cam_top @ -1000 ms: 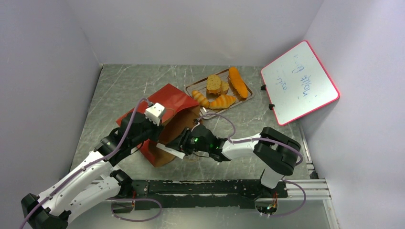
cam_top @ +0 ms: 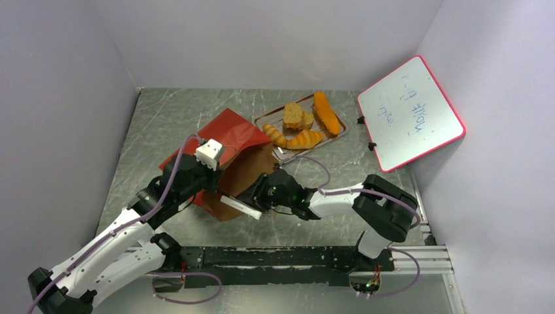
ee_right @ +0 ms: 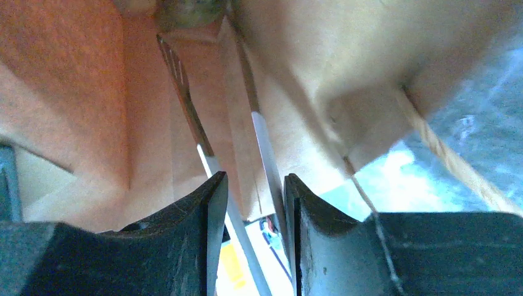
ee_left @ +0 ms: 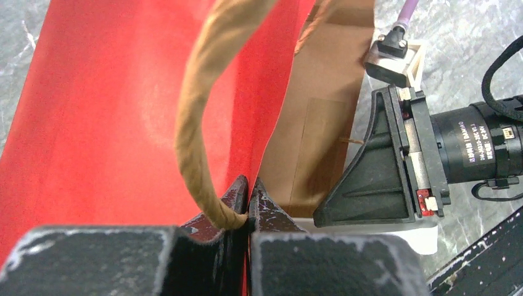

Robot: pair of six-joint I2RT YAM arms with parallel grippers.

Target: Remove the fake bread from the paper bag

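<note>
The red paper bag point(cam_top: 226, 127) lies with its brown open mouth turned toward my right arm. My left gripper is shut on the bag's rim, beside a tan handle loop point(ee_left: 196, 117). At the mouth is my right gripper point(cam_top: 252, 194), its fingers part open around thin pale tongs point(ee_right: 266, 148). The tongs' slotted tips reach into the brown inside of the bag. Deep in the bag, at the top of the right wrist view, a rounded, dim object point(ee_right: 191, 12) shows near the tips. Whether it is bread, and whether the tongs touch it, I cannot tell.
Behind the bag a tray point(cam_top: 341, 131) carries several breads, among them a long orange loaf point(cam_top: 326, 112) and a croissant point(cam_top: 305, 139). A whiteboard point(cam_top: 412, 111) leans at the right. Free table lies right of the tray.
The right gripper has shifted slightly right over the last second. The bag's upper edge has moved a little toward the back left, and its mouth has changed shape.
</note>
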